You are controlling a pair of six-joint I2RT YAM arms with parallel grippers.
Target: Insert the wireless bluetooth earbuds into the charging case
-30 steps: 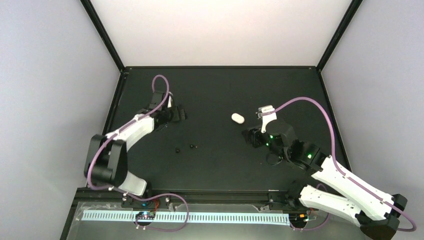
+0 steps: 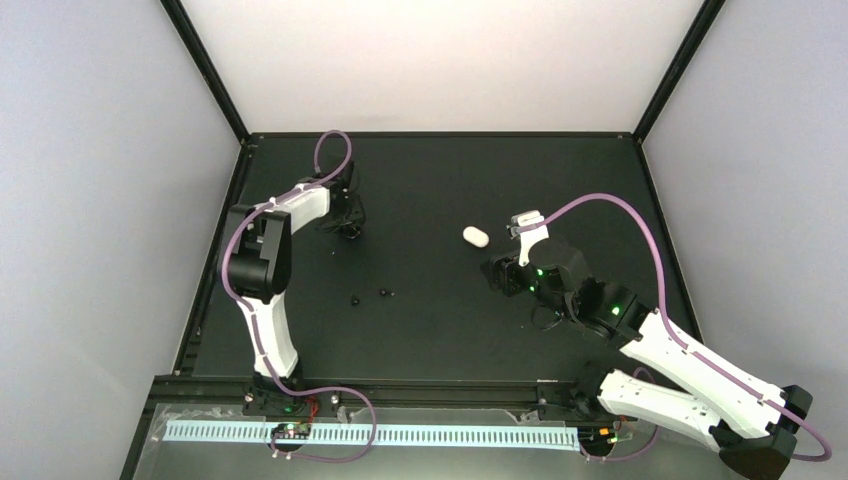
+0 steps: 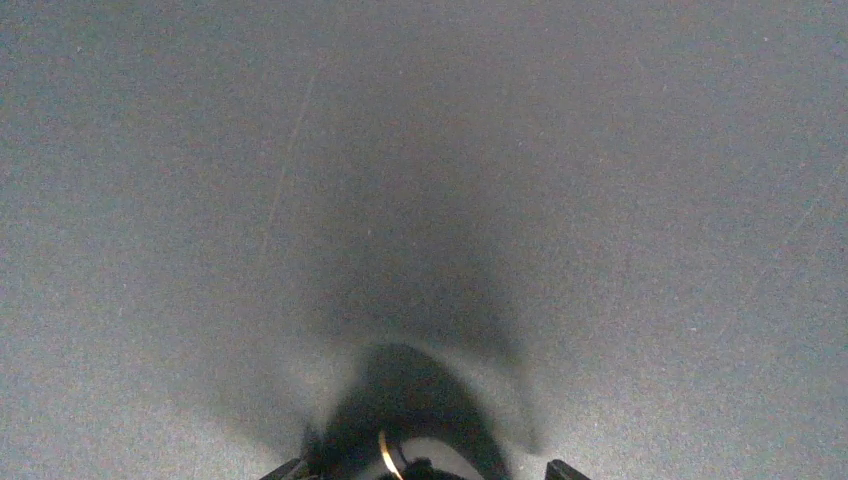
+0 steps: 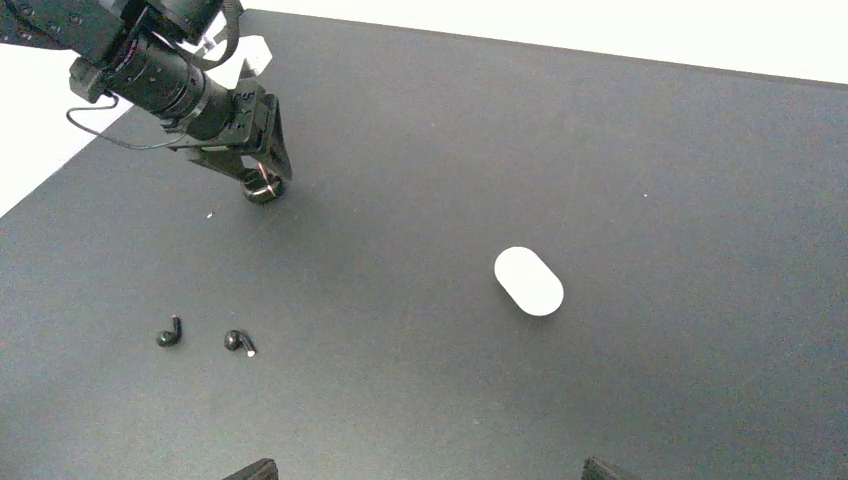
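Observation:
Two black earbuds lie apart on the dark table: one earbud to the left, the other earbud to its right. A glossy black rounded object with a thin gold line, which looks like the charging case, sits on the table at the left gripper's fingertips. In the left wrist view only part of this case shows at the bottom edge. My left gripper points down over it, its fingers apart on either side. My right gripper hangs open and empty at the right.
A white oval object lies on the table between the two arms, just left of the right gripper. Bare table spreads across the middle and front. Walls enclose the back and sides.
The left arm has swung forward and inward, and its gripper has tipped from reaching sideways to pointing down at the black case. The right arm has barely moved; the earbuds and white object are unmoved.

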